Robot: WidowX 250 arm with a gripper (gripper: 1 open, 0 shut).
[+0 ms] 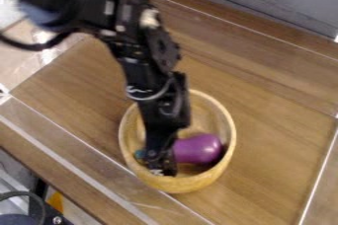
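A wooden bowl (195, 180) sits on the wooden counter, with a purple eggplant-like object (199, 150) lying inside it toward the right. My black gripper (156, 160) reaches down from the upper left into the left part of the bowl, beside the left end of the purple object. The arm is blurred, and the fingertips are partly dark against the bowl, so whether they touch the object is unclear. A small teal patch shows at the fingertips, too small to identify.
The wooden counter (271, 101) is clear to the right and behind the bowl. A grey wall (251, 2) runs along the back. At the lower left is the counter's edge, with dark cables and a yellow item beyond it.
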